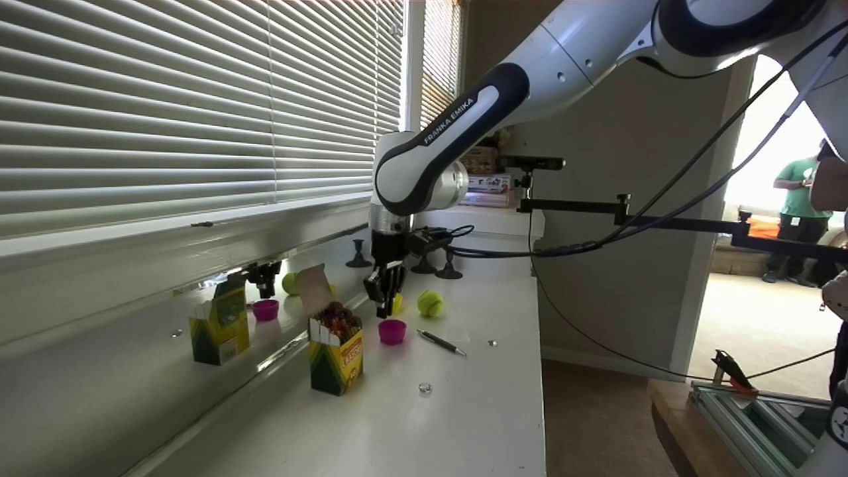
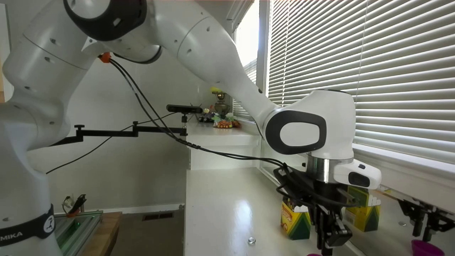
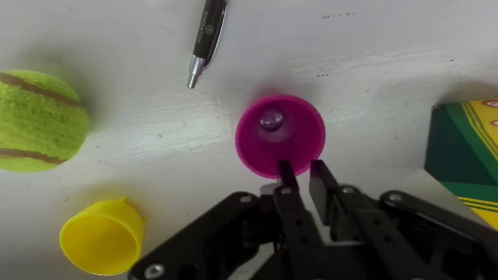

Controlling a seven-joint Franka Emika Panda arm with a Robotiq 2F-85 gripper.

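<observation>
My gripper points down above the near rim of a small magenta cup [image 3: 280, 154], which stands upright on the white surface. A narrow gap shows between the two fingers, with white surface and cup rim visible through it. No object can be made out between them, and how far the fingers are closed is unclear. Inside the cup lies a clear glass bead [image 3: 271, 119]. From the side, the fingertips hang just above the magenta cup [image 1: 391, 331], apart from it. Another clear glass piece [image 1: 425, 388] lies on the surface nearer the camera.
A yellow cup [image 3: 102, 238] and a tennis ball [image 3: 39, 121] stand behind the magenta cup. The pen [image 3: 205, 39] lies to the right of it, and an open crayon box [image 1: 337, 358] stands close by. A small shiny piece [image 1: 493, 343] rests toward the open right edge.
</observation>
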